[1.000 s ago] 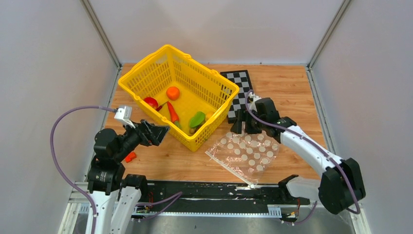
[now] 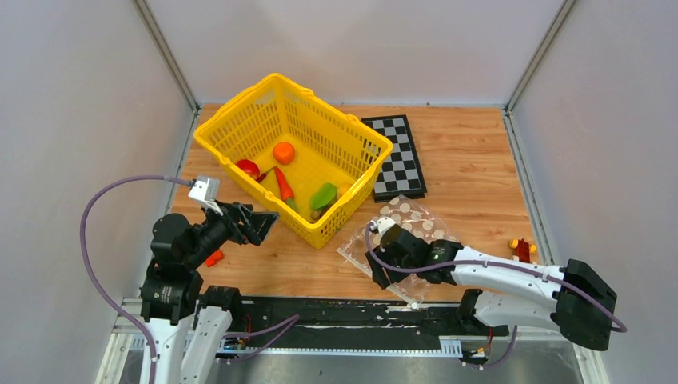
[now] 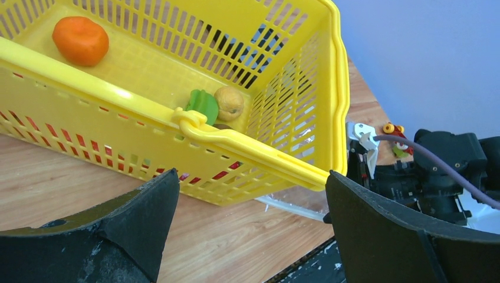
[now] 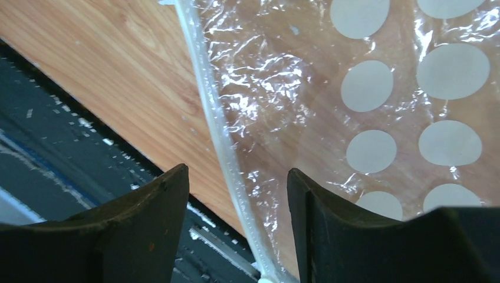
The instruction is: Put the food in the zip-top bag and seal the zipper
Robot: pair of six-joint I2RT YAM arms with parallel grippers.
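The clear zip top bag [image 2: 425, 224] with white dots lies flat on the wood. Above its zipper strip [image 4: 215, 121] at the front-left edge is my right gripper, part open with nothing between its fingers. A yellow basket [image 2: 240, 136] holds food: an orange fruit [image 2: 284, 153], a red fruit [image 2: 248, 168], a red pepper [image 2: 285, 186], a green piece [image 2: 323, 196] and a round tan item [image 3: 229, 103]. My left gripper [image 2: 261, 228] hangs open beside the basket's front left side, holding nothing.
A checkered board [image 2: 400, 160] lies behind the bag. Small toys [image 2: 524, 250] sit at the right edge, and a red piece [image 2: 213, 258] near the left arm. A dark rail runs along the table's front.
My right gripper has moved toward the front and left, from the bag's back part to over its zipper edge. The left arm has stayed almost still.
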